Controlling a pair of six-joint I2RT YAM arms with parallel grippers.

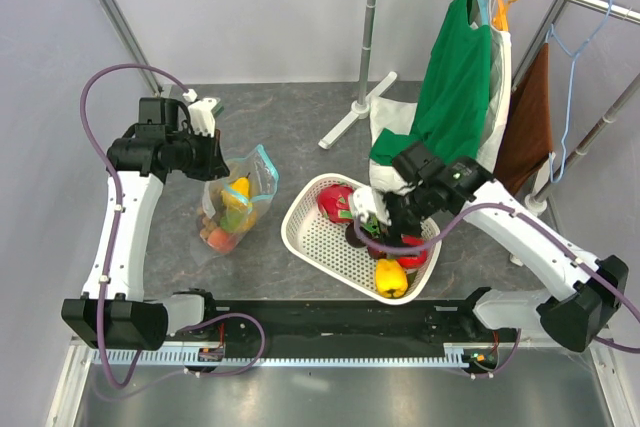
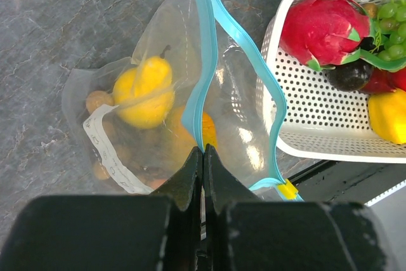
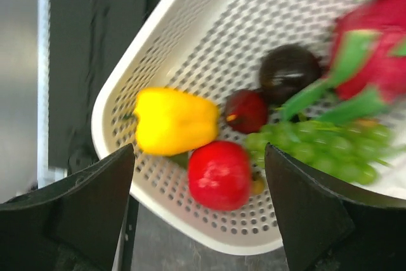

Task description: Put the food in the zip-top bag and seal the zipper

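Note:
The zip top bag (image 1: pixel 235 212) (image 2: pixel 162 125) stands on the grey counter at left, holding a yellow pear-shaped fruit (image 2: pixel 143 93) and other round items. My left gripper (image 1: pixel 213 169) is shut at the bag's blue-zippered top edge; whether film is between its fingertips is unclear. My right gripper is open over the white basket (image 1: pixel 315 247), blurred in the top view. The basket holds a dragon fruit (image 1: pixel 335 202), grapes (image 3: pixel 330 150), a yellow pepper (image 3: pixel 174 122), a red round fruit (image 3: pixel 219 176) and several darker fruits.
A garment rack (image 1: pixel 365 37) with hanging green, white and brown clothing (image 1: pixel 450 97) stands at back right. Bare counter (image 1: pixel 260 117) lies behind the bag and basket. The counter's front edge runs just below the basket.

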